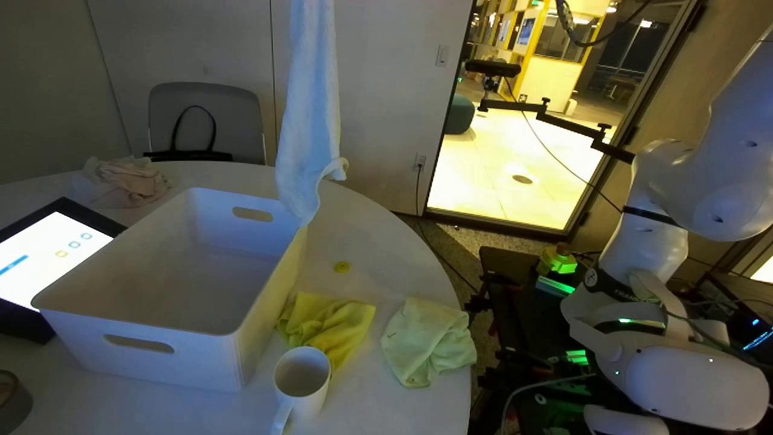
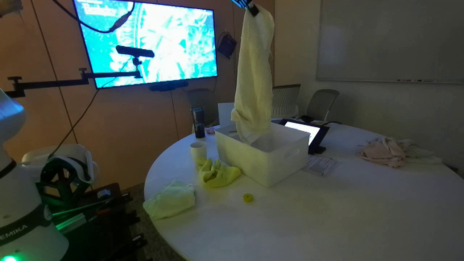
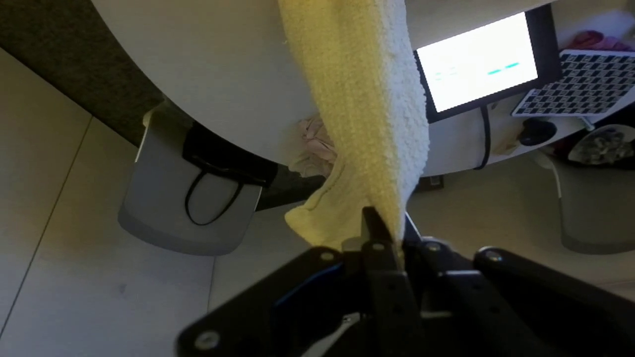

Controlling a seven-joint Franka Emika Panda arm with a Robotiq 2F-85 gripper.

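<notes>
A long pale towel hangs from my gripper, which is shut on its upper end. In the wrist view the towel runs up from between the fingertips of my gripper. My gripper shows only at the top edge of exterior view 2 and is out of frame in exterior view 1. The towel's lower tip overlaps the near side of the white bin in that view. In exterior view 1 it hangs by the bin's back right corner. The bin's visible floor looks empty.
Beside the bin lie a yellow cloth, a pale green cloth, a white mug and a small yellow disc. A lit tablet stands left of the bin. Pinkish cloths lie farther off.
</notes>
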